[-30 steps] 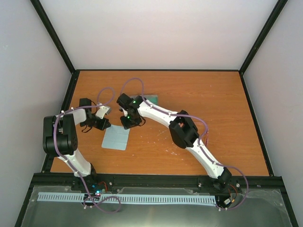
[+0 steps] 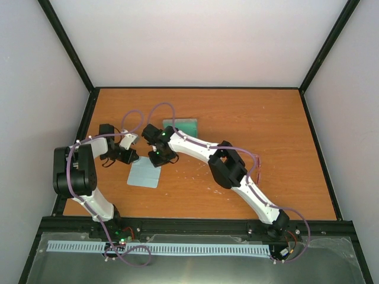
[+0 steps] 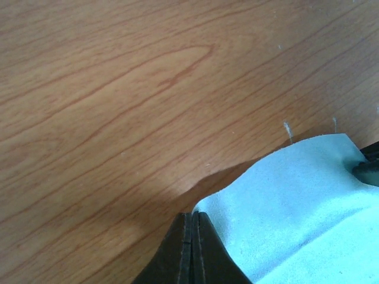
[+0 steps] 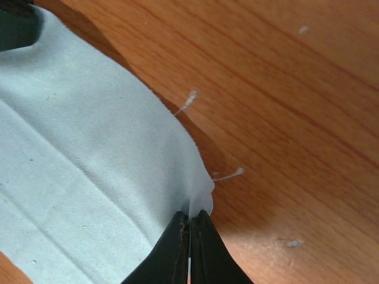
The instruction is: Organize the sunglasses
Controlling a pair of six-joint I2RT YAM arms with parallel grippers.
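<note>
A light blue cloth lies on the wooden table below both grippers. In the left wrist view my left gripper is shut at the cloth's corner, with the edge at its fingertips. In the right wrist view my right gripper is shut at another corner of the cloth, which is bunched slightly between the fingertips. Each wrist view shows a dark part of the other gripper at the far corner. A pinkish-red object, possibly the sunglasses, is mostly hidden behind the right arm.
A green case or box sits at the back middle, partly behind the right arm. The right and back of the table are mostly clear.
My right gripper has moved slightly left and down in the top view, onto the cloth's corner. The left arm shows no visible movement.
</note>
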